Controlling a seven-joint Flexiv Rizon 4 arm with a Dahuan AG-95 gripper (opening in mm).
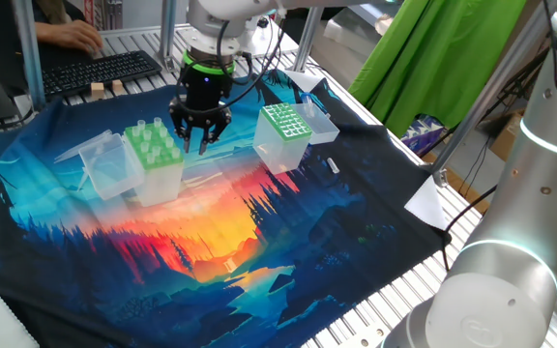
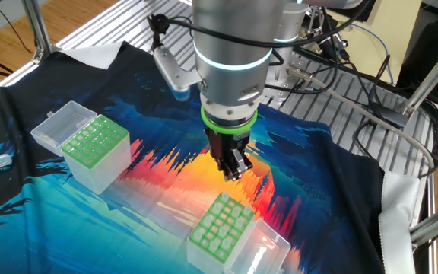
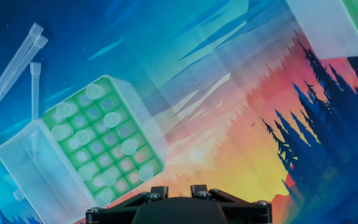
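My gripper [image 1: 194, 149] hangs over the printed cloth, between two pipette-tip boxes. Its two fingertips stand apart in the wrist view, a bare gap between them. The nearer box [image 1: 161, 182] has a green rack [image 3: 95, 134] with clear tips in only some of its holes. Its clear lid [image 3: 41, 168] is swung open. On the other side stands a second box [image 2: 101, 169], its green grid top [image 1: 286, 121] showing no tips standing up in exterior view 1. Several loose tips [image 3: 18, 65] lie on the cloth beside the first box's lid.
A small pale piece [image 1: 333, 165] lies on the cloth near the second box. At the back are a keyboard [image 1: 104, 72], a person's hand [image 1: 73, 36] and small wooden blocks [image 1: 98, 90]. My own arm's column [image 1: 511, 242] rises at the right. The cloth's front middle is clear.
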